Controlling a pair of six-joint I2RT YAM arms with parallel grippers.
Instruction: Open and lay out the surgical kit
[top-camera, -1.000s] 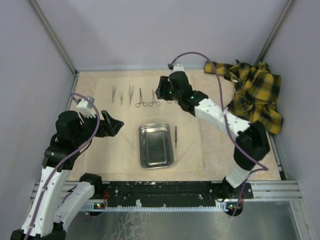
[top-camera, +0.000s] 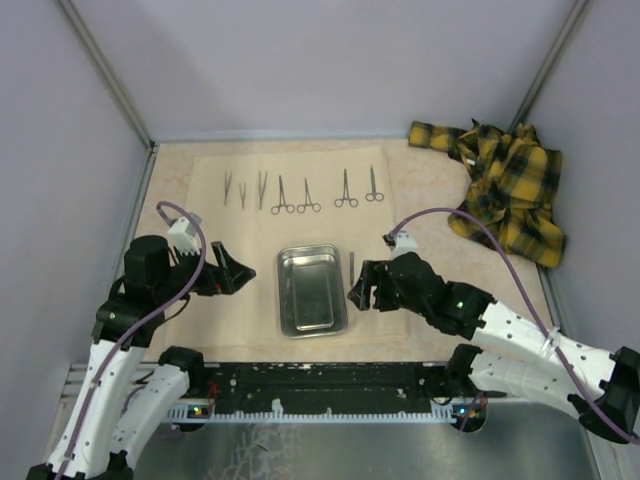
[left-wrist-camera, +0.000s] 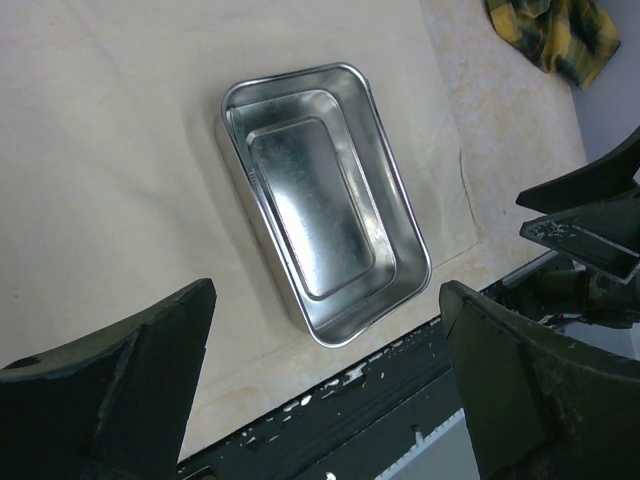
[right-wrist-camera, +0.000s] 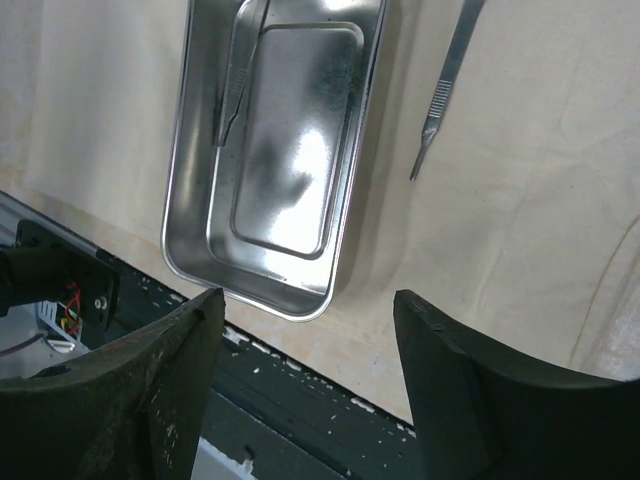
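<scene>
The steel tray (top-camera: 312, 290) lies on a pale cloth (top-camera: 220, 250); in the right wrist view a slim instrument (right-wrist-camera: 236, 80) is reflected in it. A scalpel handle (right-wrist-camera: 446, 80) lies on the cloth beside the tray. Scissors-like clamps (top-camera: 345, 200) and tweezers (top-camera: 262, 190) stand in a row across the cloth's back. My left gripper (top-camera: 238, 270) is open and empty left of the tray. My right gripper hangs over the tray's near right side with its fingers apart and nothing between them.
A yellow plaid garment (top-camera: 510, 190) lies bunched at the back right. A dark rail (top-camera: 310, 385) runs along the table's front edge. The cloth left of the tray is clear.
My right arm has come forward from over the back row of instruments to beside the tray. My left gripper has shifted slightly right.
</scene>
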